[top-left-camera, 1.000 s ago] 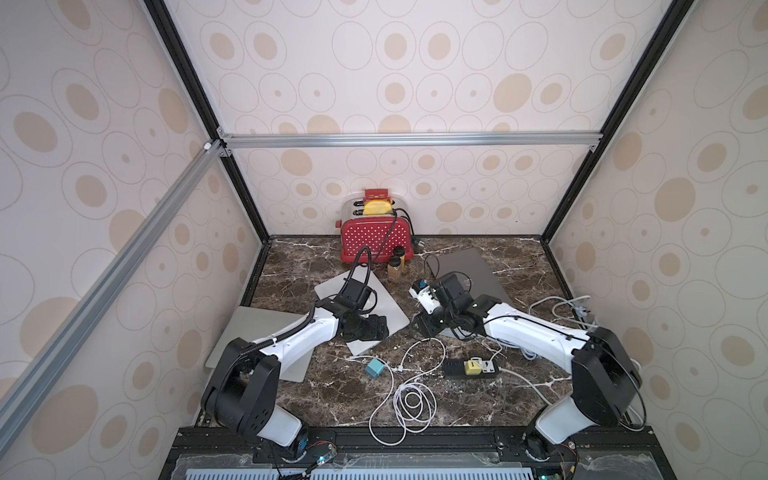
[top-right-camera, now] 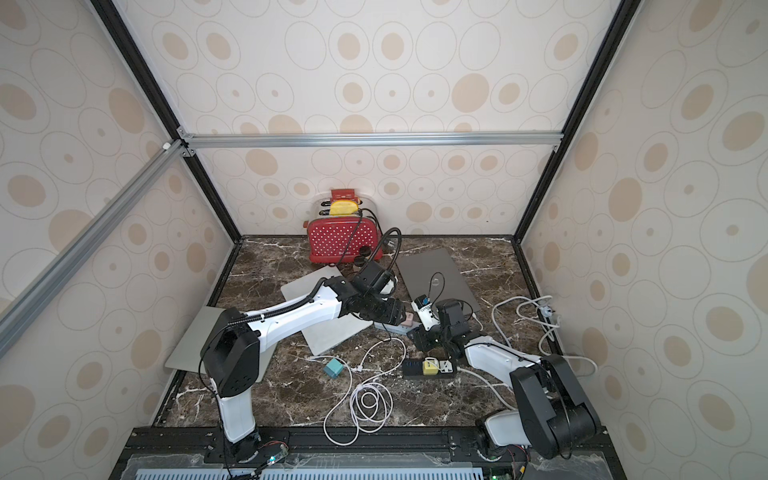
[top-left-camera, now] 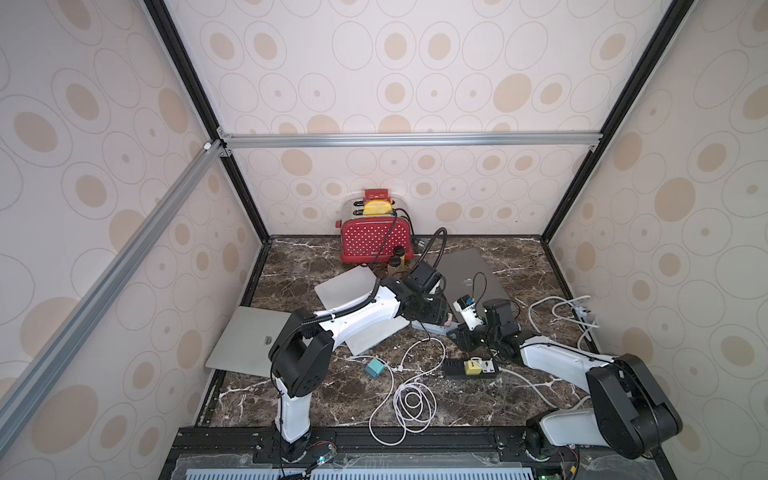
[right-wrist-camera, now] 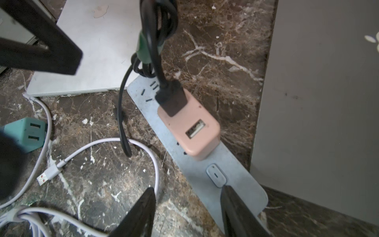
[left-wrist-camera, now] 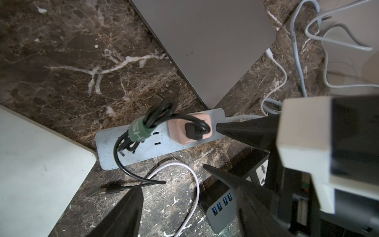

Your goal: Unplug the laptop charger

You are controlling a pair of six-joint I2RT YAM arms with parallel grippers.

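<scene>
A pink adapter [right-wrist-camera: 203, 140] with a black plug [left-wrist-camera: 194, 130] in it sits on a pale blue power strip [right-wrist-camera: 240, 187]. Its black cable is bundled under a green tie [left-wrist-camera: 137, 130]. In the left wrist view my left gripper's fingertips point down over the table just below the strip, parted, nothing seen between them. My right gripper is open over the near end of the strip, short of the adapter. In the top left view my left gripper [top-left-camera: 436, 318] is by the strip, close beside the right one.
Silver laptops [top-left-camera: 248, 340] and a grey laptop [left-wrist-camera: 209, 43] lie around the strip. A red toaster [top-left-camera: 376, 240] stands at the back, a black strip with yellow plug [top-left-camera: 473, 366] at the front right, and loose white cables [top-left-camera: 412, 408] in front.
My left arm has swung right and forward to the power strip. My right gripper moved right and slightly lower, beside the adapter.
</scene>
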